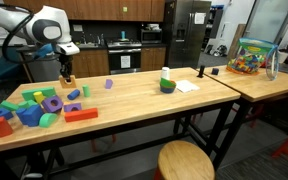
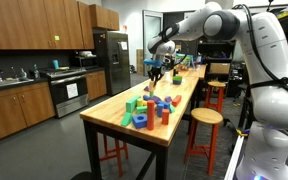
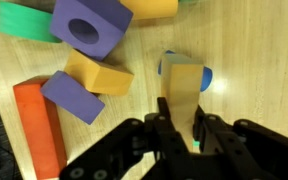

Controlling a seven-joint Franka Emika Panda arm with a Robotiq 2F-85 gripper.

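An orange block (image 3: 186,82) is clamped upright between the fingers of my gripper, which is shut on it. In exterior view 1 my gripper (image 1: 66,76) holds this block toward the back of the table's left part, close to the other coloured blocks. Past the held block shows a partly covered blue piece (image 3: 206,76). To its left in the wrist view are a second orange block (image 3: 98,72), a small purple block (image 3: 73,97), a purple piece with a hole (image 3: 89,22) and a long red block (image 3: 39,128).
Several more blocks crowd the table's left end, among them a blue one (image 1: 30,116). A green bowl (image 1: 168,86), a white container (image 1: 165,73) and white paper (image 1: 187,86) lie farther right. Bare tabletop (image 1: 134,95) fills the middle. A round stool (image 1: 186,160) stands in front.
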